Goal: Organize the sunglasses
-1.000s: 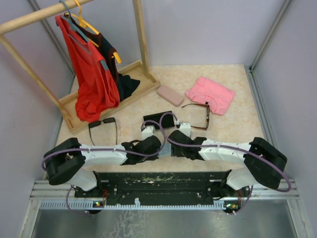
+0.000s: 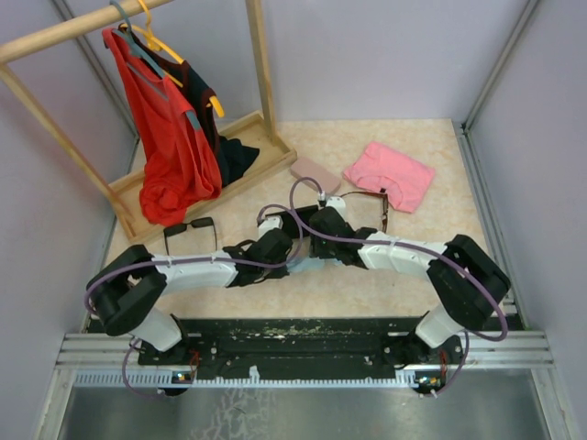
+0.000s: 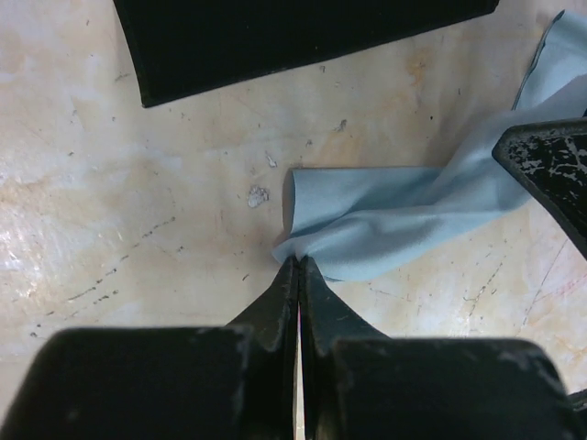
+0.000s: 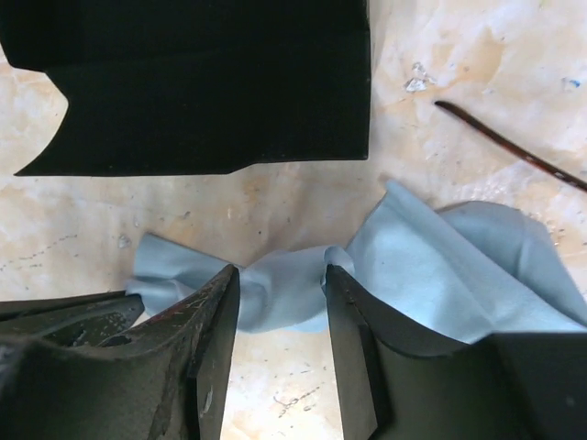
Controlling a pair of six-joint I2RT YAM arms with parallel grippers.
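Observation:
A light blue cloth (image 4: 422, 266) lies creased on the table. My left gripper is shut on the cloth's left end, where the fabric gathers at its tips. Just right of it, my right gripper stands part open over the cloth, with a raised fold against its right finger (image 4: 339, 298). An open black case (image 4: 211, 110) lies beyond both grippers. Dark sunglasses (image 2: 189, 225) rest at the left in the top view. A brown-framed pair (image 2: 384, 211) is at the right, partly hidden by the right arm.
Red and dark clothes (image 2: 170, 137) hang over a wooden rack tray (image 2: 266, 137) at the back left. A pinkish case (image 2: 315, 174) and a folded pink cloth (image 2: 390, 174) lie at the back. The table's right side and front strip are mostly clear.
My right gripper has moved up and left in the top view, now covering part of the black case. The left gripper has shifted slightly up and left.

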